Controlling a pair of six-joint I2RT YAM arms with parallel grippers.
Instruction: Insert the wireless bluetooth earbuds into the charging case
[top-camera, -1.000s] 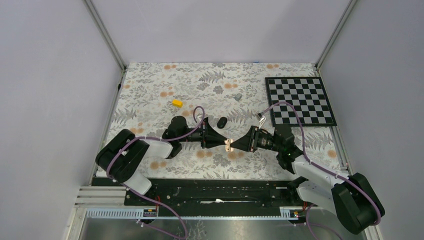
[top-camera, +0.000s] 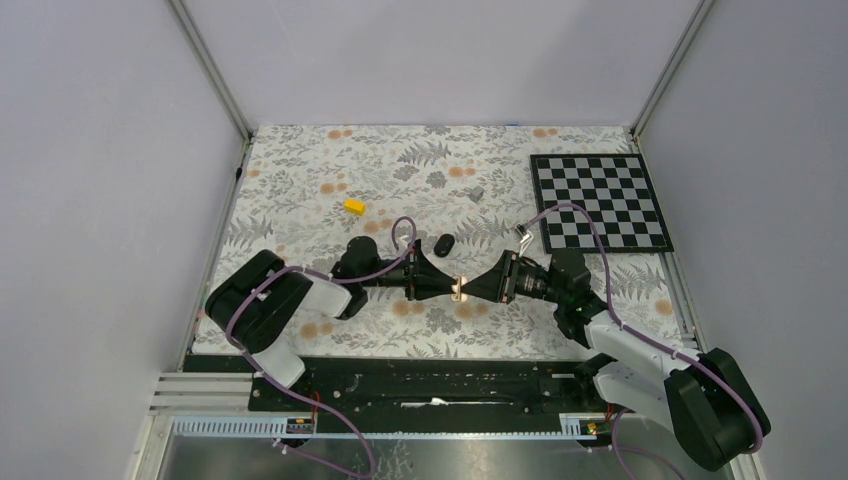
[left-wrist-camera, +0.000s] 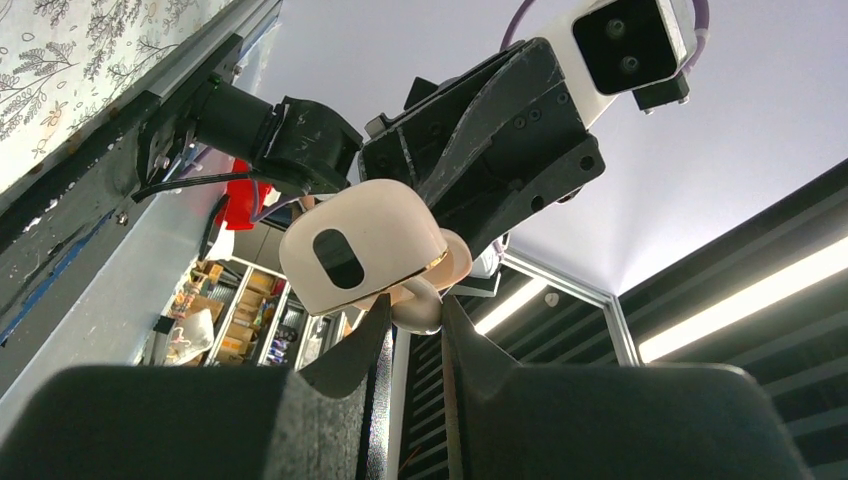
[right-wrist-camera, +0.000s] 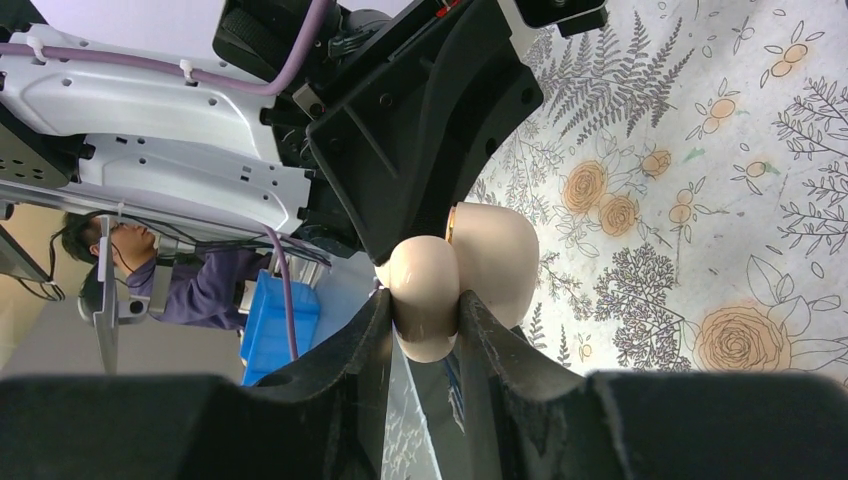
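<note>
Between the two arms, over the middle front of the table, the pale pink charging case (top-camera: 459, 289) is held in the air. My right gripper is shut on a rounded part of the case, and the other half of the case (right-wrist-camera: 497, 262) shows behind it. In the left wrist view the case (left-wrist-camera: 360, 235) has a dark oval window, with its lid (left-wrist-camera: 457, 258) swung open. A pale earbud (left-wrist-camera: 416, 308) sits at the case opening, its end between the fingertips of my left gripper. Whether these fingers grip it is unclear; the earbud's inner end is hidden.
A black oval object (top-camera: 444, 245) lies just behind the grippers. Farther off are a yellow block (top-camera: 354, 206) and a small grey block (top-camera: 476, 193). A checkered board (top-camera: 603, 203) occupies the right rear. The left part of the patterned table is mostly clear.
The left arm has shifted slightly right and toward the table's front edge, its gripper staying close to the case. My right arm and the case look almost unmoved.
</note>
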